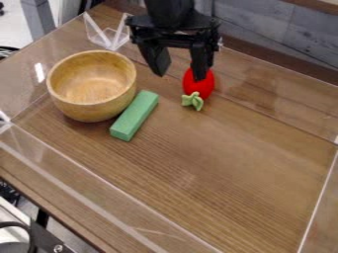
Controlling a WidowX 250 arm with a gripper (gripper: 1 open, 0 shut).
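Note:
My black gripper (179, 61) hangs open over the upper middle of the table (224, 188), with one finger near the red object and the other to its left. The red object (200, 85), with a small green top at its lower end, lies just below the gripper. A wooden bowl (93, 89) sits at the left. A green block (136, 117) lies right of and below the bowl.
A clear crumpled item (106, 30) lies behind the bowl. A wall or ledge (278, 20) runs along the back right. The right and front of the table are clear.

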